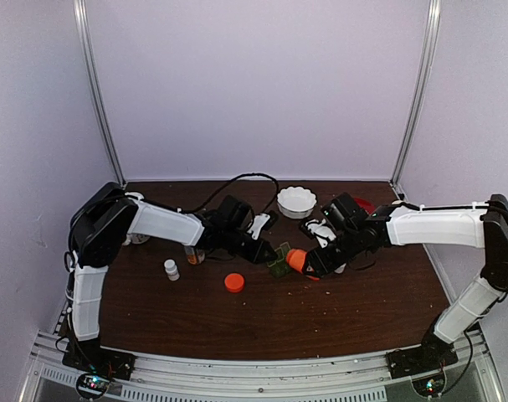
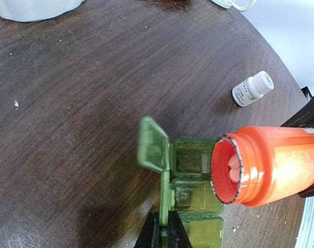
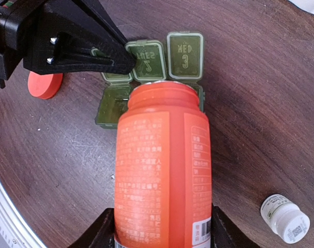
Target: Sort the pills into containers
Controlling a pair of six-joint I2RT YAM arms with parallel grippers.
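Observation:
The green pill box lies on the table with several lids standing up. My left gripper is shut on a lid edge of that box. My right gripper is shut around the orange bottle, which is uncapped. In the left wrist view the bottle lies tilted onto its side, its mouth over the box's edge, with pale pink pills just inside the opening. The box compartments in sight there look empty; the bottle hides part of the box in the right wrist view.
An orange cap lies in front of the left gripper. One small white bottle stands at the left, another white bottle to the right of the orange one. Behind are a white bowl and a red bowl. The table's front is clear.

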